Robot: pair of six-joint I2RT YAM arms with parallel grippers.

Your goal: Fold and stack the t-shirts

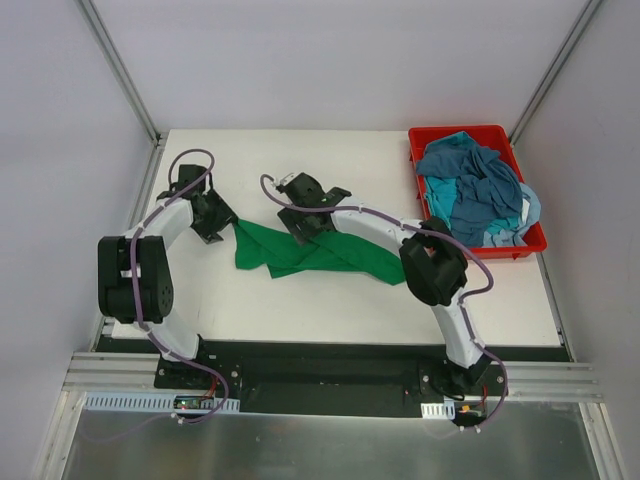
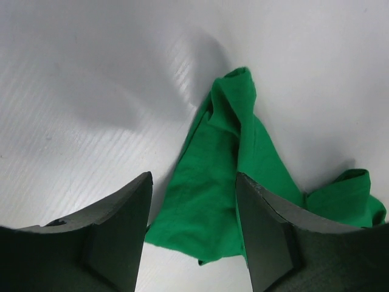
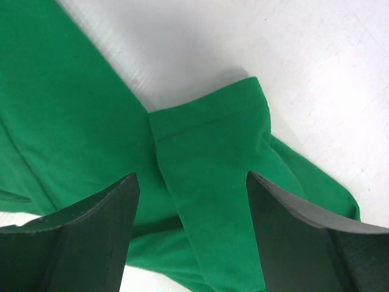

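A green t-shirt (image 1: 330, 257) lies crumpled across the middle of the table in the top view. My left gripper (image 1: 223, 232) is at the shirt's left end, its fingers (image 2: 130, 204) apart over a raised green corner (image 2: 234, 100) and nothing held. Above the middle of the shirt stands my right gripper (image 1: 299, 235), also with parted fingers (image 3: 118, 210). A folded-over flap of the green cloth (image 3: 206, 140) shows ahead of and between them in the right wrist view, free of both. Part of the shirt is hidden under the right arm.
A red bin (image 1: 532, 238) holding several blue and teal garments (image 1: 480, 190) stands at the back right. White tabletop (image 1: 290, 315) is bare in front of and behind the shirt. Grey walls rise on both sides.
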